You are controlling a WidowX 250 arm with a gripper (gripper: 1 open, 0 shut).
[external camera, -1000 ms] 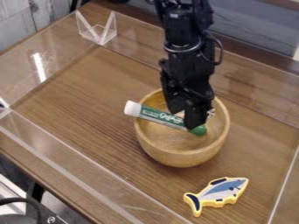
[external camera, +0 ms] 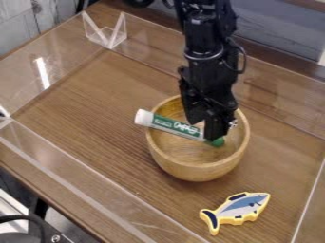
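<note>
A round wooden bowl stands on the wooden table, with a white tube with a green label lying in it at a slant, one end over the left rim. My black gripper reaches down from above into the bowl, over the tube. Its fingers hide part of the tube, and I cannot tell whether they touch it.
A fish-shaped yellow, white and blue item lies at the front right. A clear plastic piece is at the back left. The left half of the table is mostly clear.
My gripper has shifted a little within the bowl area and its fingers now sit differently over the tube. The tube, bowl and fish have not visibly moved.
</note>
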